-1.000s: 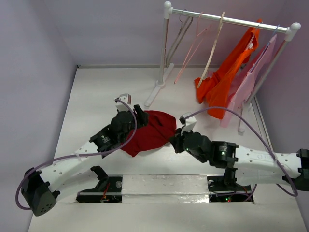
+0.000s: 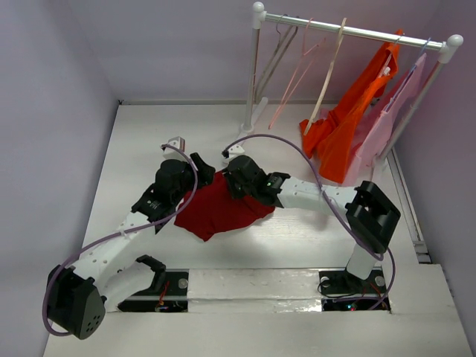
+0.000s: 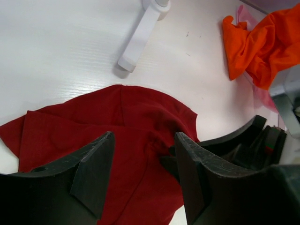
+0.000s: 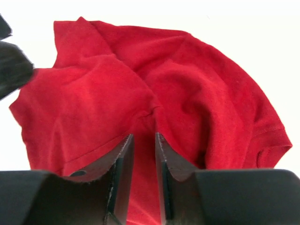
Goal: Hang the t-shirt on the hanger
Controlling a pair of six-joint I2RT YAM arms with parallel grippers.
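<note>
The dark red t-shirt lies bunched and folded on the white table, partly covered by both arms. Over its upper left side is my left gripper, its fingers spread with cloth visible below the gap. My right gripper hangs over the shirt's middle, with a narrow gap between its fingertips and red cloth beneath. No cloth appears pinched in either one. Empty hangers hang on the rack's rail: a pink one and a pale wooden one.
A white rack rail spans the back right, its foot reaching toward the shirt. Orange clothing and a pink garment hang at the right. The table's left side is bare.
My right arm has swung left and back, from the shirt's right edge to over its middle. The left gripper has shifted slightly left. The shirt lies in about the same place.
</note>
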